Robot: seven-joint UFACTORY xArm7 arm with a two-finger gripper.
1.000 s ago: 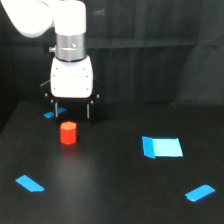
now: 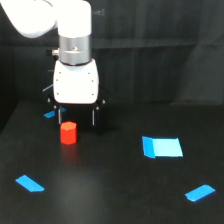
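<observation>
A small red block [image 2: 69, 133] sits on the dark table at the left of the camera view. My gripper [image 2: 77, 120] hangs just above and apparently behind it, pointing down. Its dark fingers stand wide apart, one on each side, and nothing shows between them. The block looks a little left of the middle of the gap. How far the fingertips are above the table is hard to tell against the black background.
To the right lies a light-blue piece [image 2: 167, 147] with a darker blue side. Blue tape strips [image 2: 30, 184] mark the table at the front left, front right and back left. The table between is clear.
The arm and gripper have shifted slightly to the right and a little lower in the view. The red block and the light-blue piece have not moved.
</observation>
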